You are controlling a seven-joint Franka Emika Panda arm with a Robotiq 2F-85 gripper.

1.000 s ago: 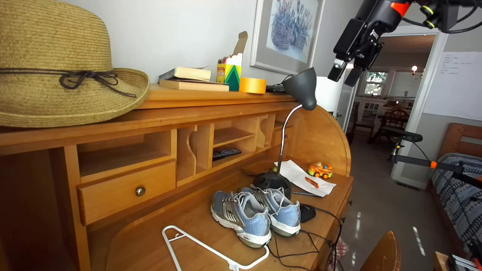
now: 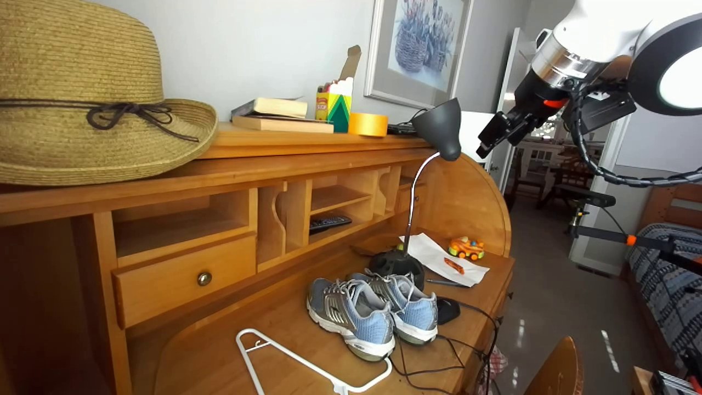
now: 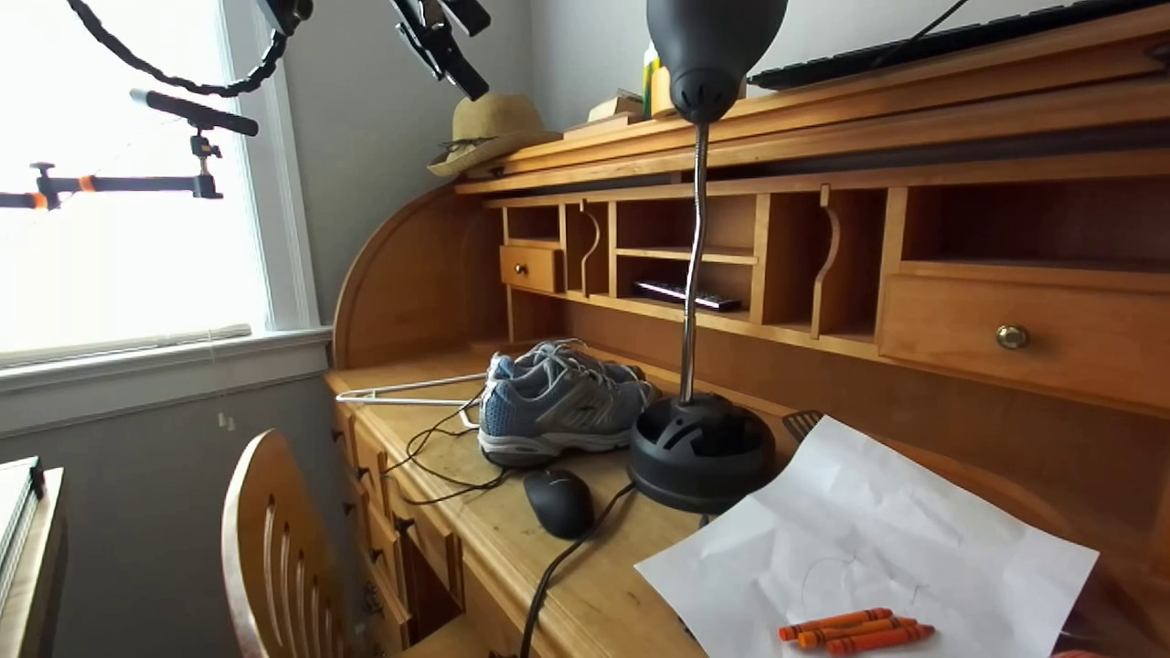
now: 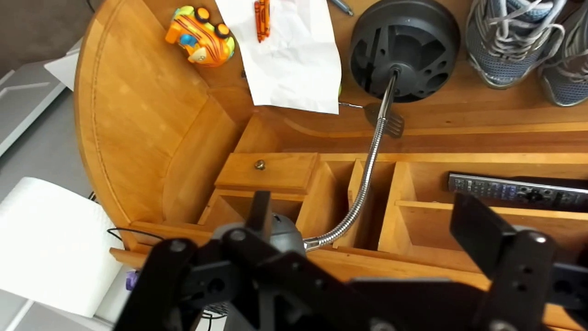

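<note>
My gripper (image 2: 498,142) hangs in the air near the desk's far right end, beside and a little to the right of the black lamp's head (image 2: 442,129). In the wrist view, the gripper is open, with its two fingers wide apart and nothing held between them. Below, the lamp's bendy silver neck (image 4: 370,187) passes across the gap, and the grey lamp head (image 4: 285,234) is partly hidden by the left finger. On the desk lie white paper (image 4: 297,71) with orange crayons (image 4: 262,21), and an orange toy car (image 4: 202,39).
Blue-grey shoes (image 2: 349,316), a white hanger (image 2: 296,359) and a black mouse (image 3: 559,503) lie on the desktop. A remote (image 4: 518,190) sits in a cubby. On the top shelf are a straw hat (image 2: 79,85), books (image 2: 283,124), a crayon box (image 2: 334,105) and yellow tape (image 2: 368,124).
The gripper has come lower and a little left in exterior view 1, closer to the lamp head, and its angle has changed. More of the white arm now shows. The desk items are unmoved.
</note>
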